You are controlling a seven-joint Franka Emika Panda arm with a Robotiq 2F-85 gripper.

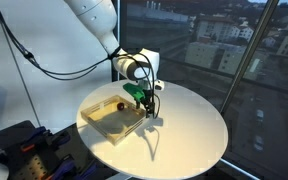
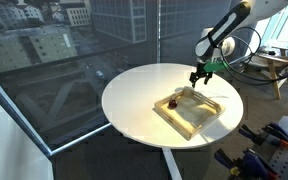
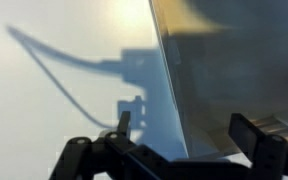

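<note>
A shallow tan open box rests on the white round table, with a small dark round object inside it. In exterior view 2 the same dark object lies near one inner side of the box. My gripper hangs above the table by the box's edge, apart from the dark object. In the wrist view the gripper stands open across the box's wall, nothing held between its fingers. The dark object does not show in that view.
The white table is bare to the right of the box. Loose black cables loop from the arm. Large windows stand behind the table. The arm casts a shadow on the tabletop.
</note>
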